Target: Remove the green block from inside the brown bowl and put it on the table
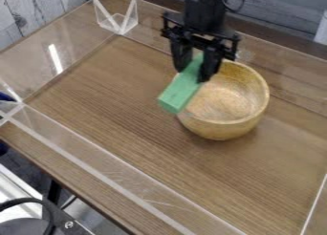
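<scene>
The green block (181,93) hangs tilted at the left rim of the brown bowl (234,127), with its lower end out past the rim. My black gripper (196,65) is shut on the block's upper end. The bowl stands upright on the wooden table (115,105), and the part of its inside that shows is empty. My gripper and the block cover the bowl's upper left rim.
Bare table stretches left of the bowl and in front of it. A clear plastic piece (117,16) stands at the back left. Black cable (38,212) lies at the lower left corner.
</scene>
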